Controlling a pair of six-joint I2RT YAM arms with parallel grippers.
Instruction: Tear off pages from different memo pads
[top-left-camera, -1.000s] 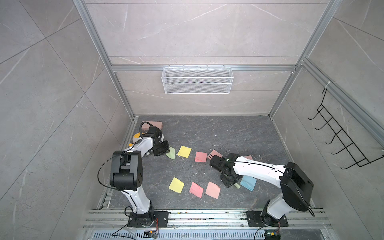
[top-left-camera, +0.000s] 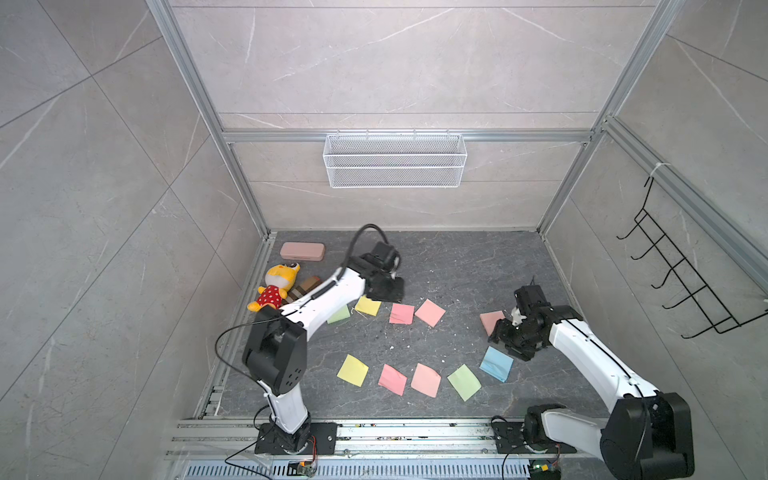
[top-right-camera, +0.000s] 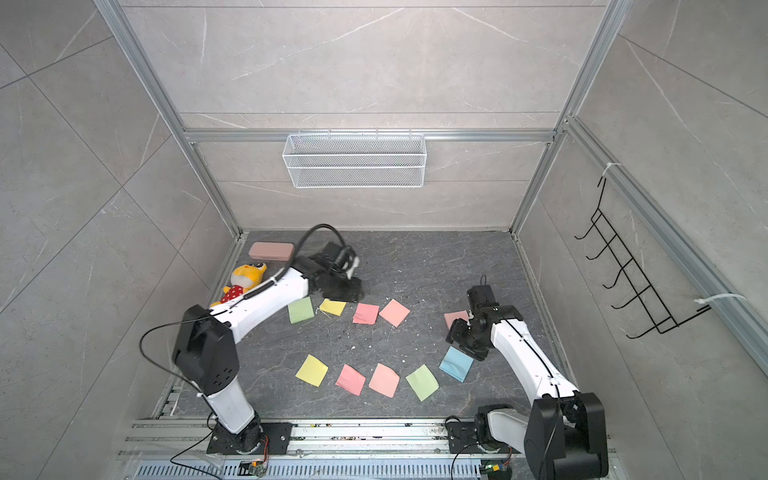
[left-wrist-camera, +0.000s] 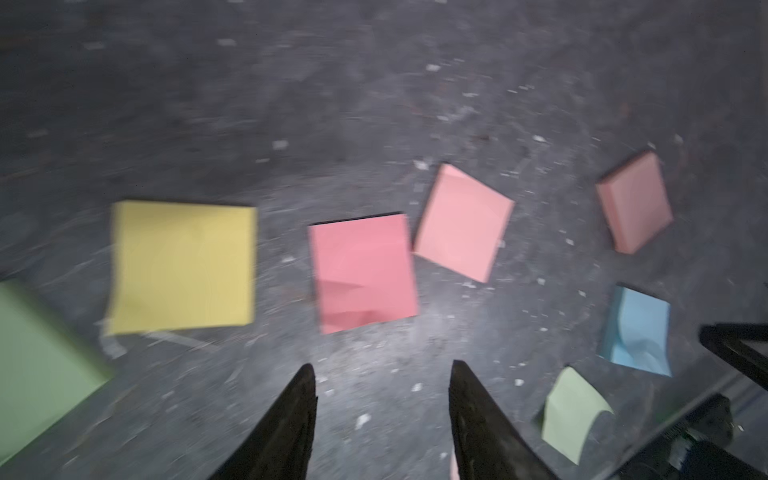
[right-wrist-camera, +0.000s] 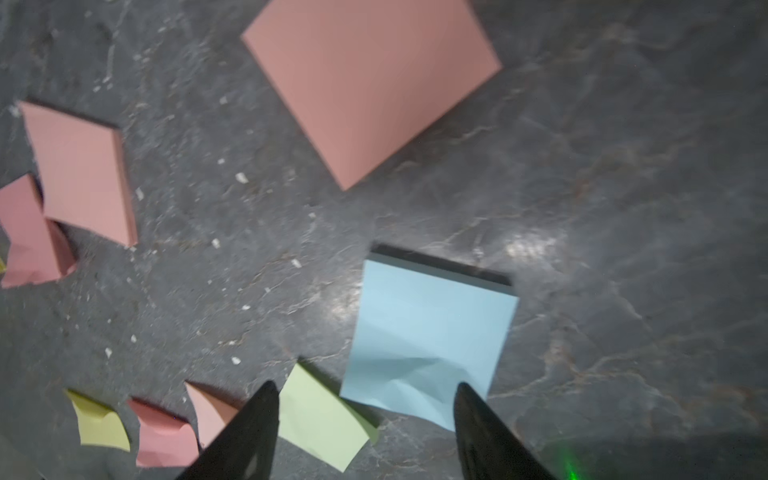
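Coloured memo pads lie in two rows on the dark floor. My left gripper stands open and empty above the back row: yellow pad (left-wrist-camera: 182, 264), red pad (left-wrist-camera: 364, 272), pink pad (left-wrist-camera: 462, 220), green pad (left-wrist-camera: 40, 368) at left. My right gripper is part open, nothing seen between its fingertips, over the blue pad (right-wrist-camera: 428, 328), with a salmon pad (right-wrist-camera: 372, 72) beyond. The front row also holds a yellow pad (top-left-camera: 353, 369), red pad (top-left-camera: 392, 380), pink pad (top-left-camera: 425, 380) and green pad (top-left-camera: 464, 382), several with curled top sheets.
A stuffed yellow toy (top-left-camera: 280, 278) and a pink case (top-left-camera: 302, 250) stand at the back left. A wire basket (top-left-camera: 394, 160) hangs on the back wall, a black hook rack (top-left-camera: 680, 276) on the right wall. The back middle floor is clear.
My left gripper has moved right and is raised over the back row. My right gripper has swung right, uncovering the front green pad, and now hovers near the blue and salmon pads.
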